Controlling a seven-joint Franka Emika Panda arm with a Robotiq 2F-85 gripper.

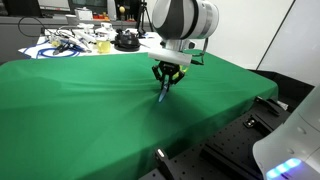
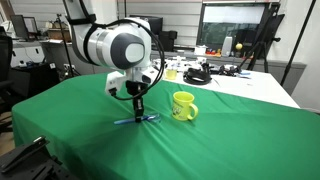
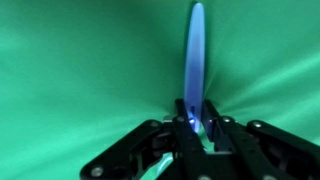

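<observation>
A slim blue utensil, perhaps a knife (image 3: 195, 55), lies on the green cloth, its rounded end pointing away from my gripper in the wrist view. My fingers stand on either side of its near part, close to it; whether they press on it I cannot tell. In exterior view 2 the gripper (image 2: 138, 118) points down at the blue utensil (image 2: 126, 121), low over the table. Exterior view 1 shows the blue utensil (image 1: 162, 96) just below the fingertips, partly covered by the gripper (image 1: 165, 86).
A yellow mug (image 2: 184, 106) stands close beside the gripper, its handle turned away from the arm. Farther back are another yellow cup (image 2: 170, 74) and a black device (image 2: 197, 74). Much of the green cloth (image 1: 75, 105) is bare.
</observation>
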